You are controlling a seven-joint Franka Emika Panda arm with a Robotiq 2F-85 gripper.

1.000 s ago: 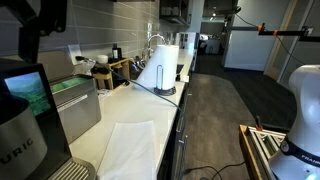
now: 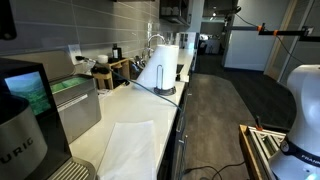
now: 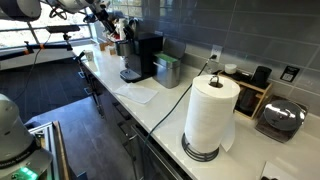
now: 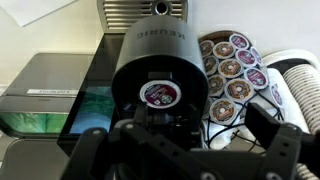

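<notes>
The coffee machine [image 4: 158, 45], with upside-down KEURIG lettering on its silver front, fills the middle of the wrist view. A pod [image 4: 160, 94] with a red-and-white lid shows within its dark opening; how deep it sits I cannot tell. My gripper is open above the machine, its dark fingers [image 4: 264, 130] spread wide with nothing seen between them. Beside the machine stands a round container of several similar pods [image 4: 241, 90]. In exterior view 1 the machine's silver front [image 2: 20, 145], black body and drip tray show at the lower left.
A bin [image 2: 73, 105] stands on the counter beyond the machine, near a white paper sheet [image 2: 130, 150]. Farther along are a paper towel roll [image 3: 211, 115] and a black cable. At the wrist view's right edge lies a ribbed white object [image 4: 303, 88].
The machine, bin and paper have stayed put.
</notes>
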